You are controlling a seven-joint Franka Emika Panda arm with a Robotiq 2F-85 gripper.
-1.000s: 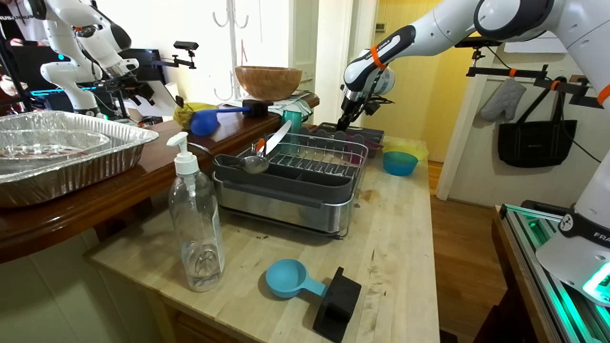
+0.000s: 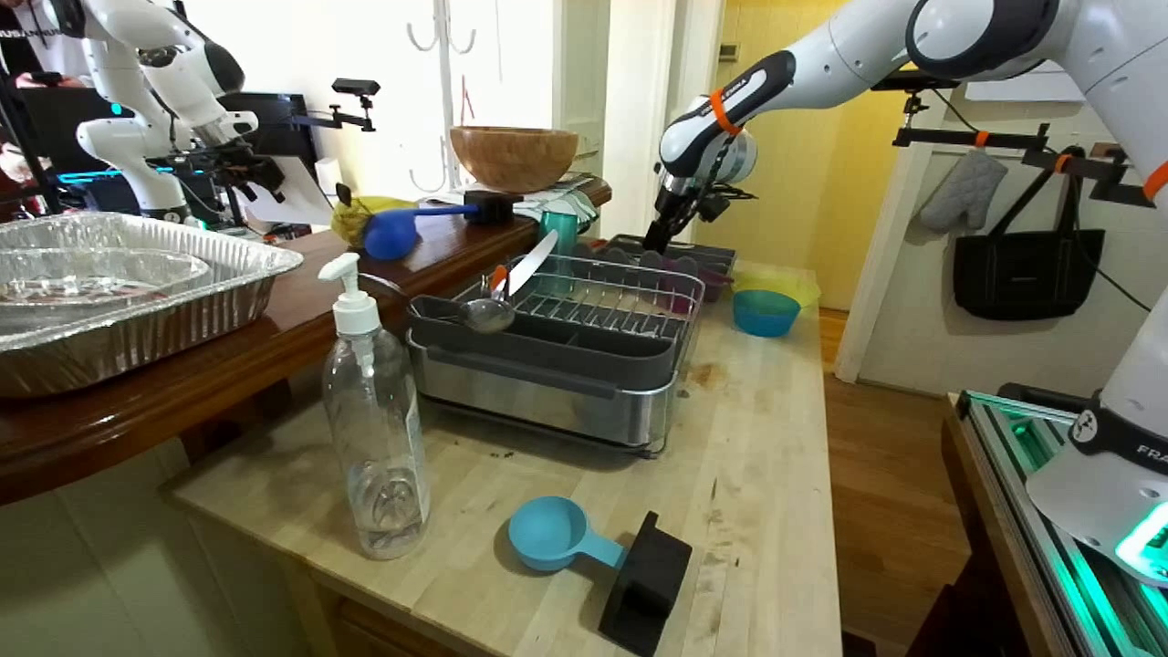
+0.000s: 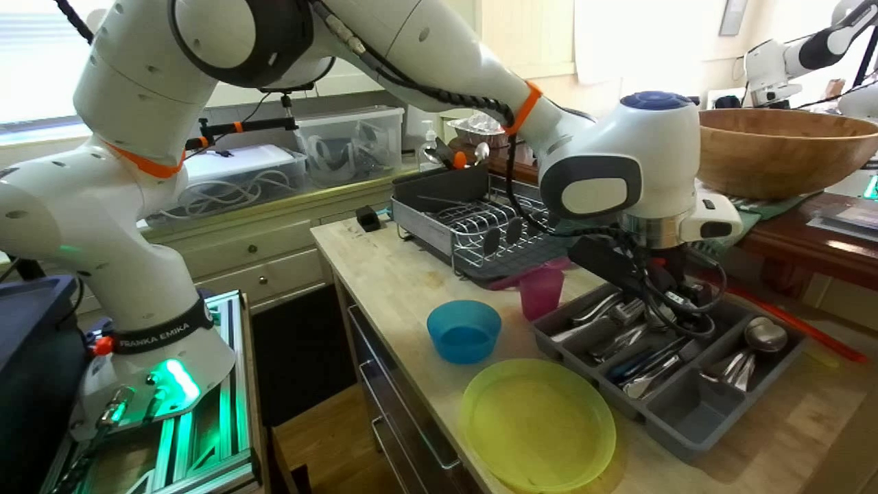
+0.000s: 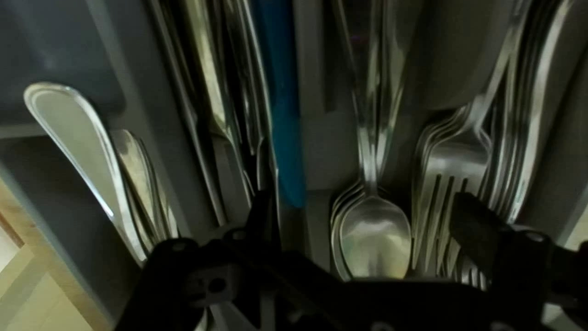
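Note:
My gripper is open above the grey cutlery tray (image 3: 696,410), its two dark fingers well apart. In the wrist view a stack of spoons (image 4: 375,237) lies below the gap between them. The right finger (image 4: 475,218) overlaps the forks (image 4: 455,165), while the left one (image 4: 263,215) is by the blue-handled utensil (image 4: 282,105). Nothing is visibly held; contact with the cutlery cannot be told. In exterior view 2 cables and the wrist hide the fingertips.
Beside the tray stand a pink cup (image 3: 541,291), a blue bowl (image 3: 464,331) and a yellow plate (image 3: 539,424). The dish rack (image 2: 547,378) is close by. A wooden bowl (image 3: 786,152) rests on the raised ledge. A soap bottle and a blue scoop with a black block at the end of its blue handle lie in front of the rack.
My arm stands nearly where it was a second ago, with at most a slight shift at the gripper. The counter objects have not moved. The background robot's gripper has shifted slightly.

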